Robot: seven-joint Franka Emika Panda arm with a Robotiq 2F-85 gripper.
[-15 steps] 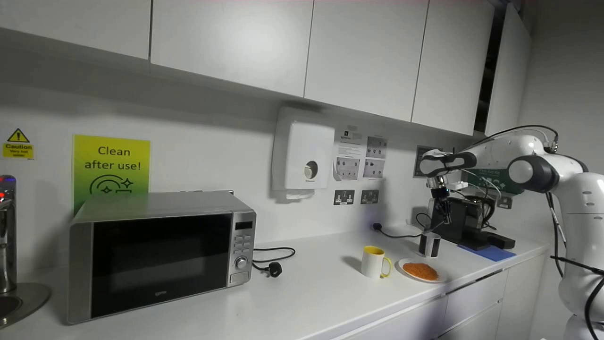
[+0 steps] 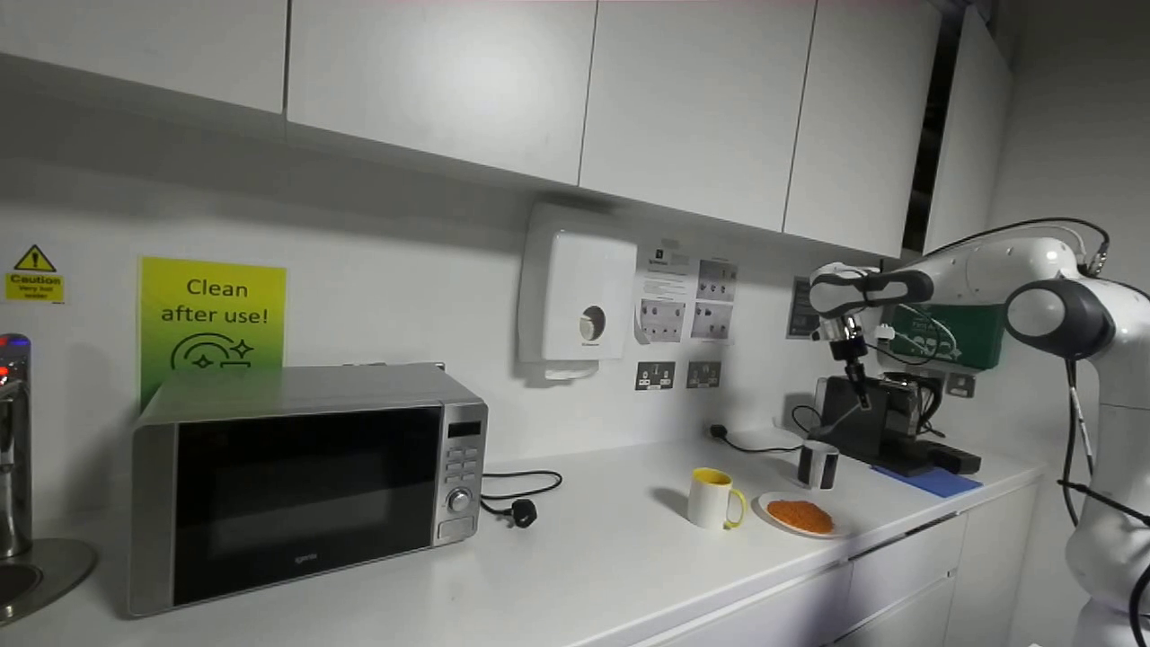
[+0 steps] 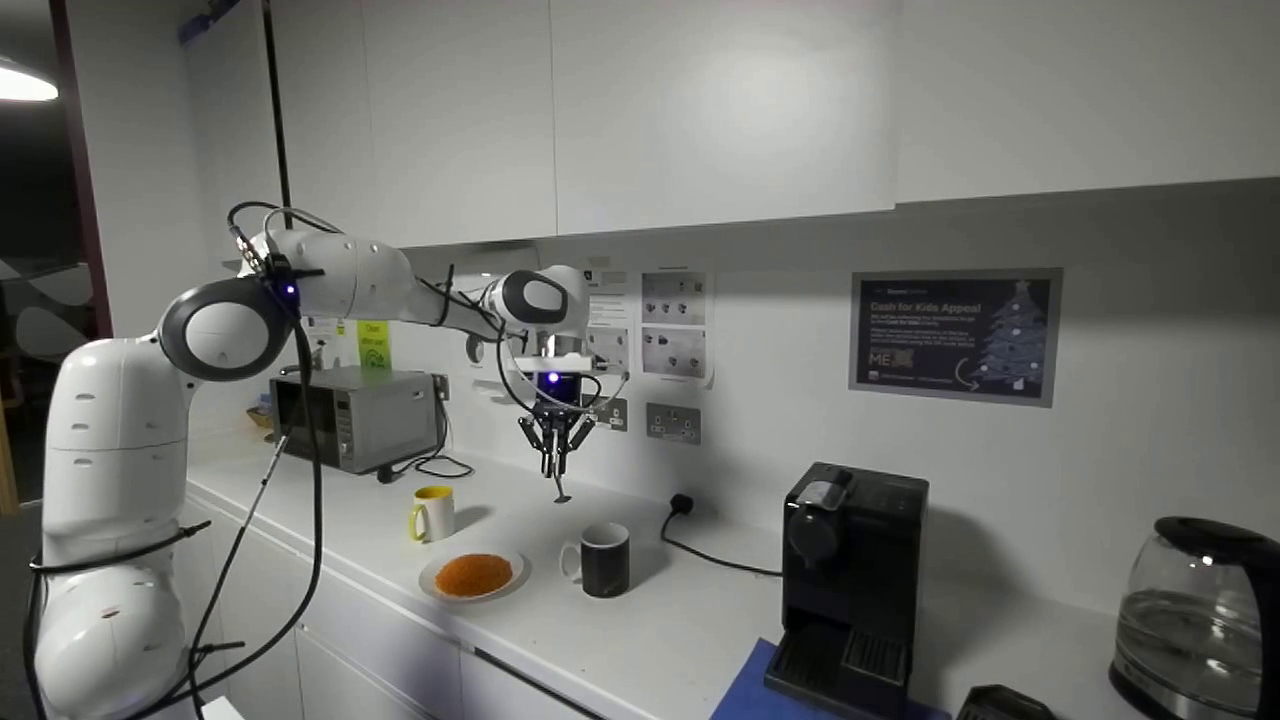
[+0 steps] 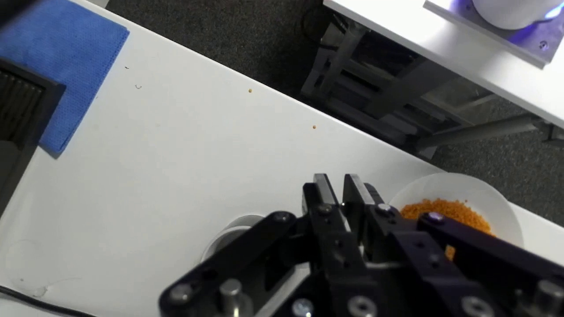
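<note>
A small metal spoon (image 3: 561, 494) hangs bowl-down from my gripper (image 3: 554, 468), which is shut on its handle. In exterior view 1 the spoon (image 2: 841, 420) slants down to the left, above the black-and-white mug (image 2: 818, 465) and not touching it. The wrist view has my gripper at lower centre, its fingers hiding most of the spoon and part of the mug (image 4: 214, 245). A white plate (image 3: 517, 578) of orange grains (image 3: 473, 575) rests beside that mug. Whether the spoon carries any grains cannot be made out.
A white mug with yellow inside (image 2: 708, 501) stands beyond the plate. The black coffee machine (image 3: 854, 588) sits on a blue cloth (image 3: 744, 690), with a glass kettle (image 3: 1188, 624) to its right. A few grains (image 4: 314, 127) lie near the counter's front edge.
In exterior view 1, my gripper has risen and shifted slightly right with the spoon, away from the dark mug. Mugs and plate are where they were.
</note>
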